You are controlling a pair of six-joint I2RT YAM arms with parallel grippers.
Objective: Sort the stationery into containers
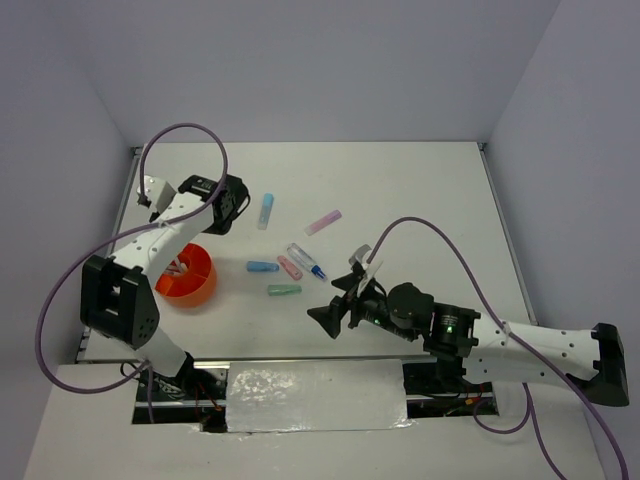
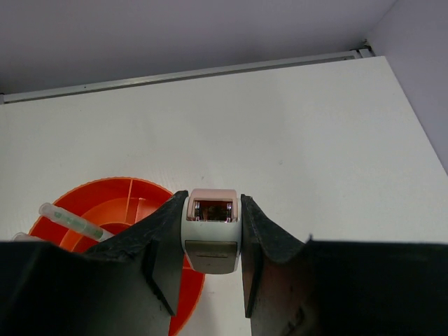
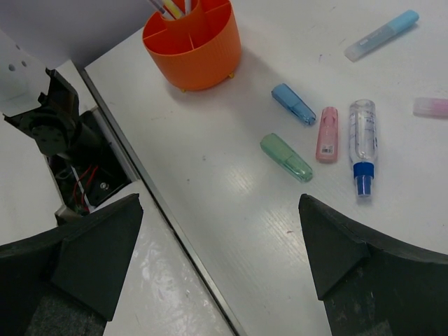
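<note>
My left gripper is shut on a small white-and-pink piece of stationery [image 2: 210,245], held over the edge of the orange round organizer [image 2: 105,189], where pens lie. In the top view the left arm partly hides that gripper; the organizer [image 1: 190,290] shows below it. On the table lie a light-blue pen [image 3: 381,35], a blue item [image 3: 294,103], a pink item [image 3: 327,134], a green item [image 3: 285,157], a clear tube with blue cap [image 3: 362,143] and a pink pen [image 3: 431,107]. My right gripper [image 1: 330,305] stands open over the front, nothing between its fingers.
The white table [image 1: 420,180] is clear at the back and right. Grey walls close it in at the back and sides, and a metal rail [image 3: 164,210] runs along the front edge.
</note>
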